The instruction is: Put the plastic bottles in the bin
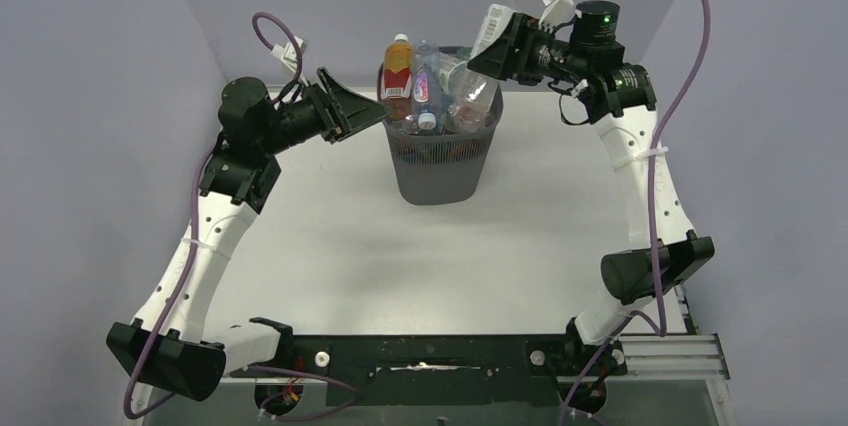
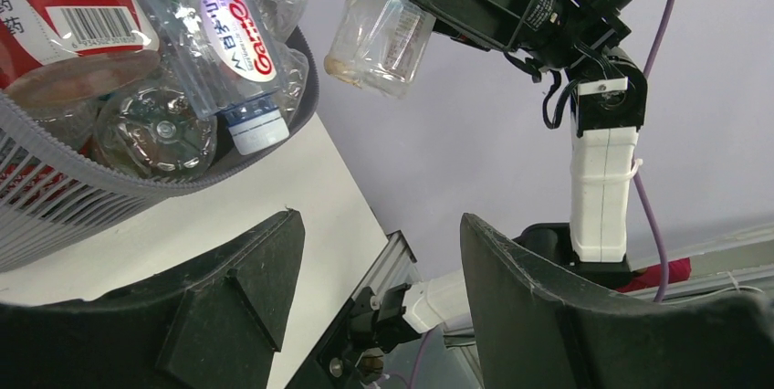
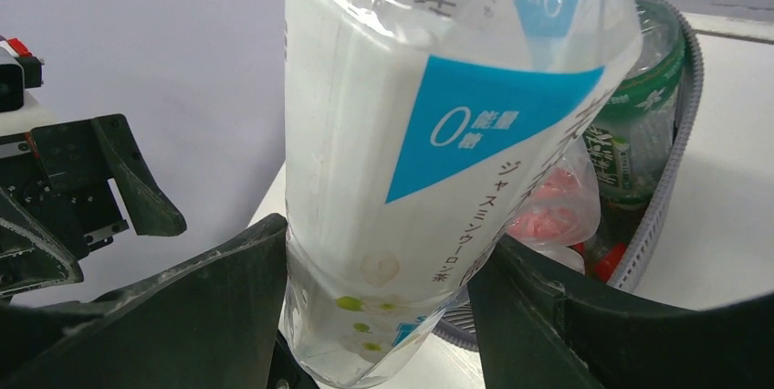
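Note:
A dark mesh bin (image 1: 437, 171) holds several bottles, among them an orange-labelled one (image 1: 396, 76) and a blue-tinted one (image 1: 427, 81). My right gripper (image 1: 482, 61) is shut on a white-labelled clear bottle (image 1: 494, 21), raised over the bin's right back side; this bottle (image 3: 438, 161) fills the middle of the right wrist view. My left gripper (image 1: 372, 114) hangs beside the bin's left rim, open and empty, its fingers apart in the left wrist view, where the bin's rim (image 2: 173, 186) and bottles show.
The white table (image 1: 420, 266) is clear in front of and beside the bin. Grey walls stand at the back and on both sides.

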